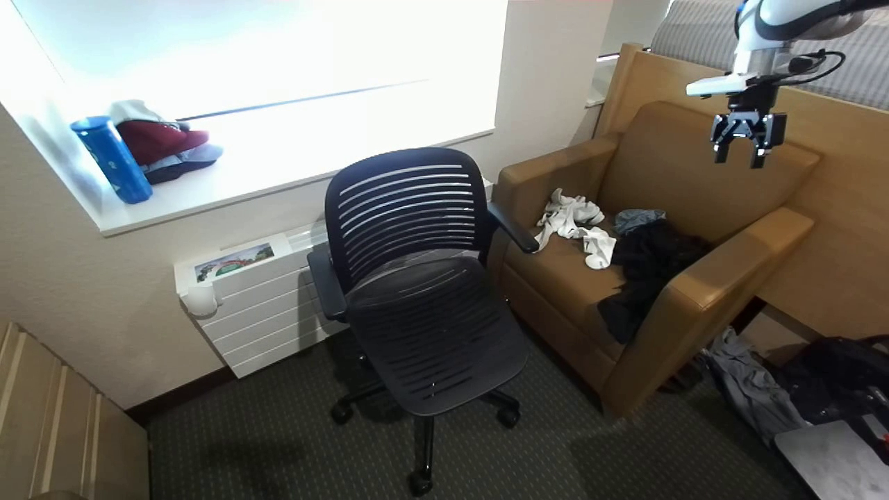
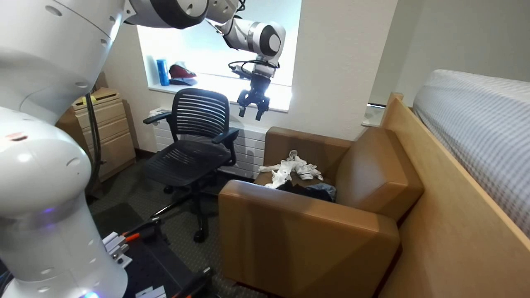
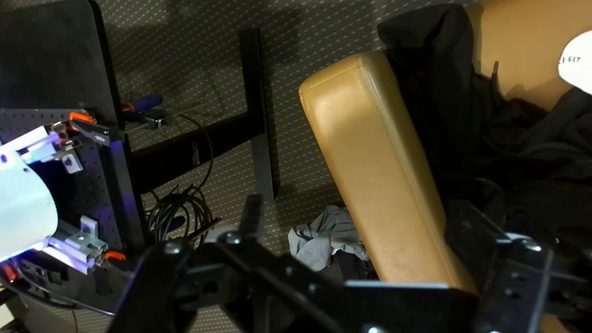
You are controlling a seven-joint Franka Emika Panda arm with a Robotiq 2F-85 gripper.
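My gripper (image 1: 742, 158) hangs open in the air, its fingers well apart and nothing between them. In the second exterior view the same gripper (image 2: 250, 115) shows high over the room, clear of everything. White clothes (image 1: 571, 221), a small blue-grey cloth (image 1: 639, 219) and black clothing (image 1: 654, 258) lie crumpled on the seat of the brown armchair (image 1: 542, 275). Looking down in the wrist view, I see the armrest (image 3: 366, 150) below, with the black garment (image 3: 438, 83) beside it and part of a white item (image 3: 580, 61) at the right edge.
A black office chair (image 1: 433, 333) stands beside the armchair. On the windowsill are a blue bottle (image 1: 114, 162) and several caps (image 1: 158, 142). Grey clothing (image 3: 322, 238) lies on the floor by the armrest. The wooden bed frame (image 2: 447, 213) borders the armchair.
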